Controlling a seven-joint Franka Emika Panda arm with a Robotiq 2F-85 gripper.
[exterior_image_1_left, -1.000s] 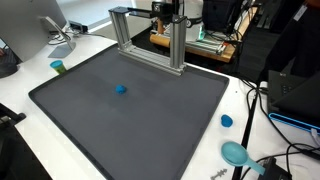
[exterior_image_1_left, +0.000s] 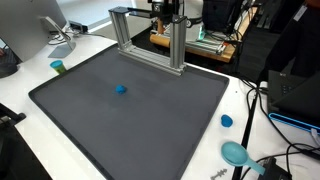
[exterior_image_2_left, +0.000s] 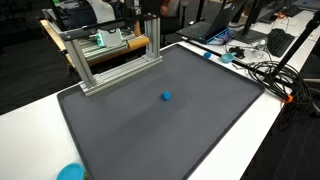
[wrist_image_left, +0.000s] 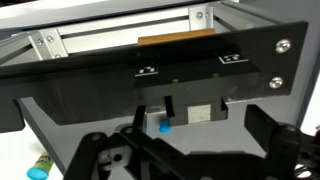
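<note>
In the wrist view my gripper is open over the edge of a dark panel (wrist_image_left: 75, 95). The dark finger parts stand apart, with a light grey patch visible between them. Whether the fingers touch the panel cannot be told. Beyond that edge lies a light frame with an orange-brown strip (wrist_image_left: 190, 36) across it. A small blue object lies on the dark grey mat, visible in the first exterior view as a blue piece (exterior_image_1_left: 120, 89) and in the second as a blue piece (exterior_image_2_left: 167, 97). The gripper is not clear in either exterior view.
A silver-framed rack (exterior_image_1_left: 150, 58) stands at the mat's far edge. Off the mat are a green cup (exterior_image_1_left: 58, 67), a blue disc (exterior_image_1_left: 227, 121) and a turquoise bowl-like item (exterior_image_1_left: 238, 155). Cables run along the right. Most of the mat (exterior_image_1_left: 125, 125) is bare.
</note>
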